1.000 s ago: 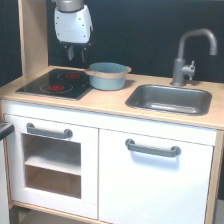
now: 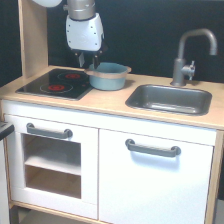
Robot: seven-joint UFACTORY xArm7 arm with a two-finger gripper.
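Note:
A blue-grey pot [image 2: 110, 78] stands on the wooden counter, between the black stove top and the sink. From the top of the view the white arm [image 2: 84, 33] reaches down, with my gripper [image 2: 90, 62] at the pot's left rim. Its dark fingers are small and overlap the pot's edge, so how far apart they stand and whether they touch the pot are unclear. The pot's left handle is mostly visible just below them.
The black stove top [image 2: 57, 84] with red rings lies left of the pot. To the right are the sink [image 2: 170, 98] and its tall grey faucet [image 2: 182, 62]. Below the counter are an open-looking shelf compartment [image 2: 53, 165] and a white door [image 2: 150, 180].
My gripper has moved down and to the right, from above the stove top's back right side to the pot's left rim. The pot looks much the same.

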